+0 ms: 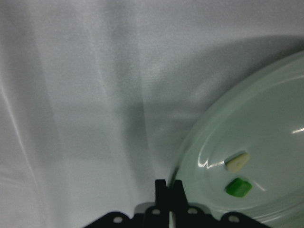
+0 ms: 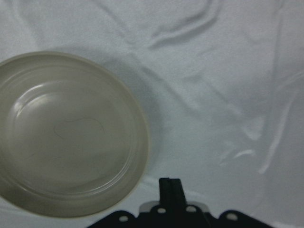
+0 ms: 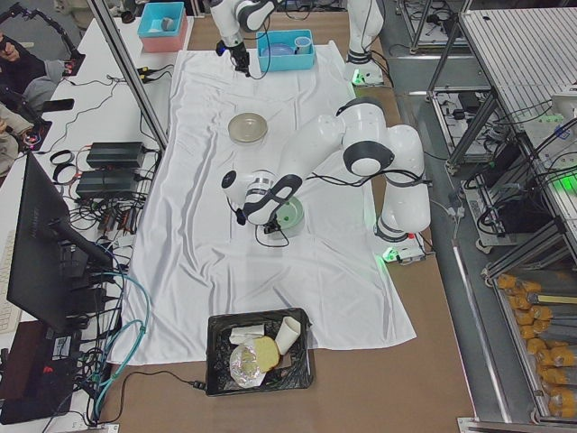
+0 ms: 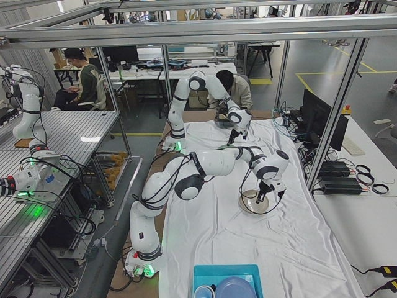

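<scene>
My left gripper (image 3: 270,225) is shut on the rim of a pale green plate (image 3: 289,209). In the left wrist view a pale piece (image 1: 237,162) and a green piece (image 1: 238,187) lie on that plate. A beige plate (image 3: 248,127) lies empty on the white cloth farther along. My right gripper is shut beside and above it, with nothing visible between its fingers.
A black lined bin (image 3: 213,347) with containers and wrapped items stands at one end, a blue bin (image 3: 285,61) at the other. A monitor (image 3: 45,253) and cables border the cloth (image 3: 198,271), which is otherwise largely clear.
</scene>
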